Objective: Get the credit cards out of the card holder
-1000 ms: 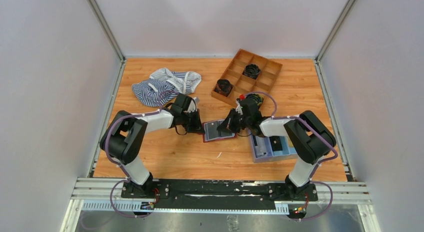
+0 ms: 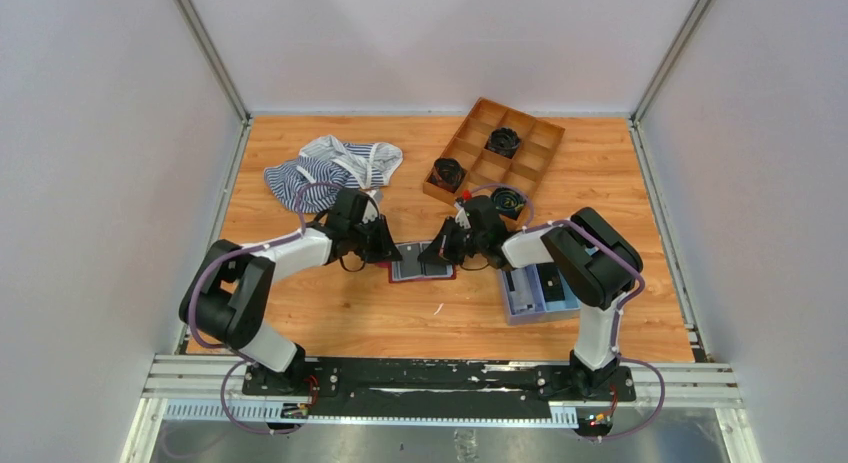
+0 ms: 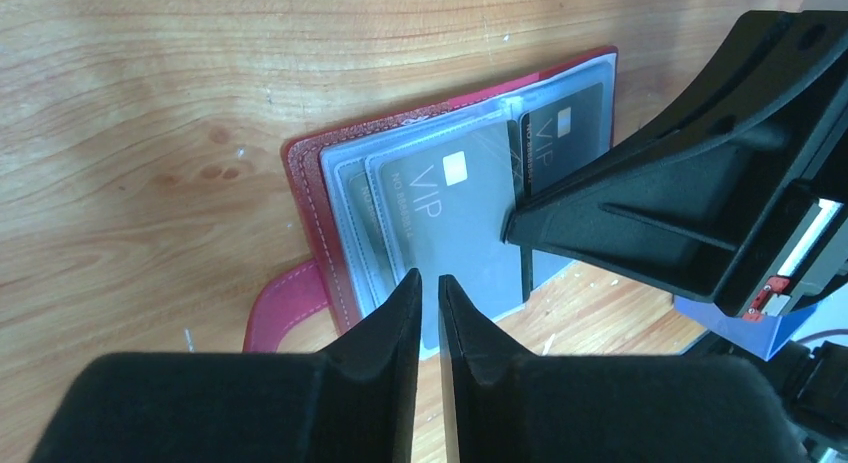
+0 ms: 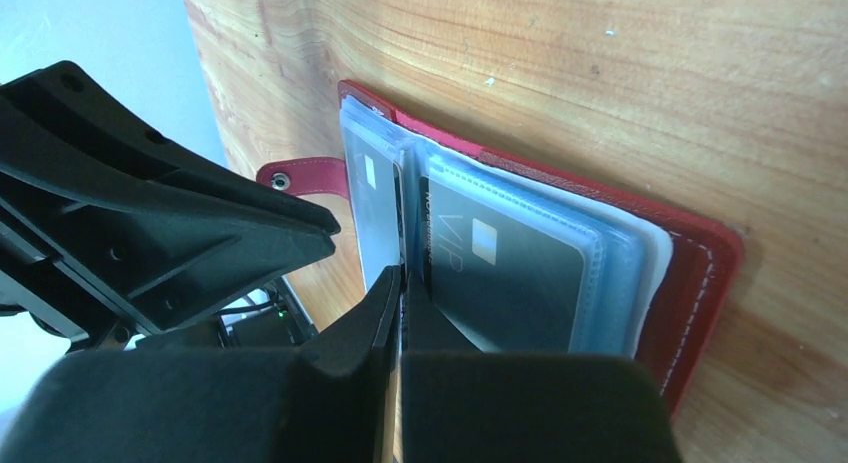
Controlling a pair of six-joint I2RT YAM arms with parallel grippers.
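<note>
The red card holder (image 2: pixel 405 280) lies open on the table, its clear pockets facing up. Grey VIP cards (image 3: pixel 460 198) sit in pockets on both halves. Over the holder's left end is my left gripper, its fingers slightly apart and nothing between them. From the right, my right gripper reaches to the upright pocket edge at the middle fold. Its fingers are shut at that edge; whether they pinch the thin plastic is hard to see. A red strap (image 3: pixel 285 305) sticks out on the left side.
A striped cloth (image 2: pixel 335 170) lies at the back left. The wooden compartment tray (image 2: pixel 540 143) with black coiled items is at the back right. A blue-grey box (image 2: pixel 540 317) stands under the right arm. Bare table lies in front of the holder.
The holder and my right gripper have shifted left together. My left gripper has moved slightly to the left and is now over the holder's left edge.
</note>
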